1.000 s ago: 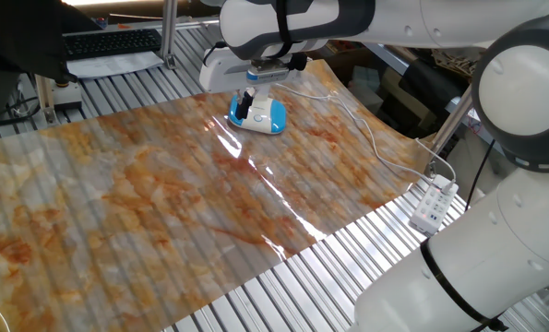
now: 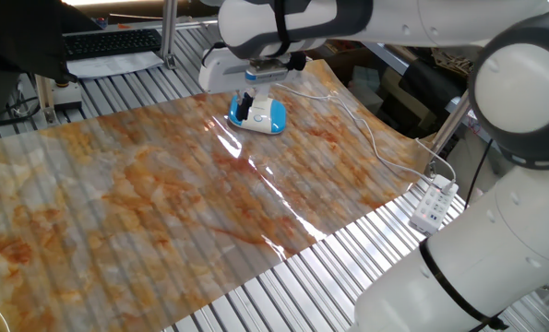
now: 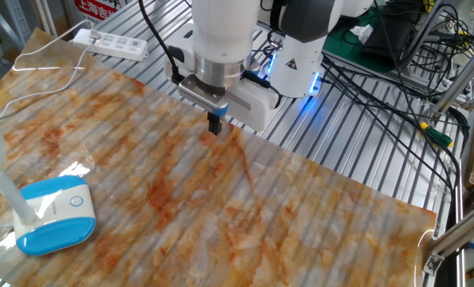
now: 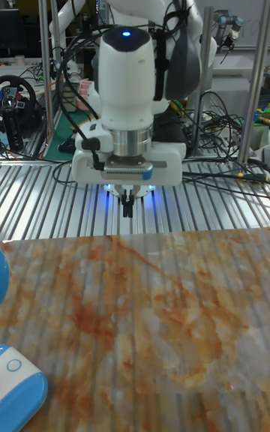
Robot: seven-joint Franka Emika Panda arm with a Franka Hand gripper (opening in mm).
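A blue and white desk lamp stands on the marbled sheet; its base (image 3: 57,227) and part of its stem show at the left of exterior view 2. Only a corner of that base (image 4: 17,384) enters exterior view 3. My gripper (image 4: 127,206) points down above the sheet's edge, its black fingers close together. No object shows between them. From exterior view 1 the gripper (image 2: 244,105) overlaps the lamp base (image 2: 265,120) in the line of sight, but exterior view 2 has the gripper (image 3: 214,123) well apart from the lamp.
The marbled sheet (image 3: 244,215) is mostly bare across its middle. A white power strip (image 2: 434,205) lies on the slatted metal table, with white cables running across the sheet's corner. A keyboard (image 2: 113,43) sits beyond the far side. Black cables (image 3: 388,104) clutter the table behind the arm.
The arm has shifted very slightly, visible at its elbow. The lamp and sheet have not moved.
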